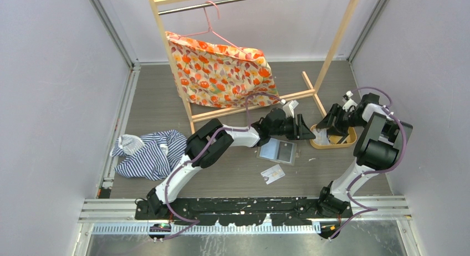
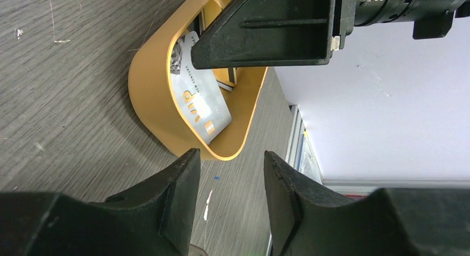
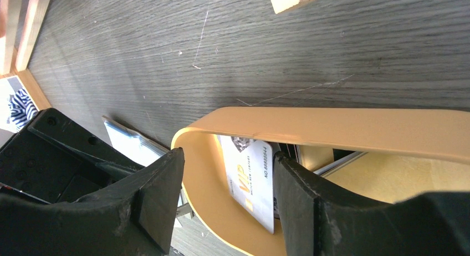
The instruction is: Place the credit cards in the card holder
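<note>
A white VIP card (image 2: 200,101) leans inside the yellow basket (image 2: 152,95), resting against its end. In the right wrist view my right gripper is open over that basket. The card (image 3: 249,181) shows between its fingers, close to the right one; whether they touch, I cannot tell. My left gripper stands open just outside the basket's end, nothing between its fingers. On the table in the top view lies the open card holder (image 1: 277,150), blue on one half and dark on the other. A pale card (image 1: 272,174) lies flat in front of it.
Other flat items (image 3: 343,163) are in the basket. Behind the arms stands a wooden rack (image 1: 252,105) with a floral cloth (image 1: 221,73). A striped cloth (image 1: 152,159) lies at the left. Table in front of the basket is clear.
</note>
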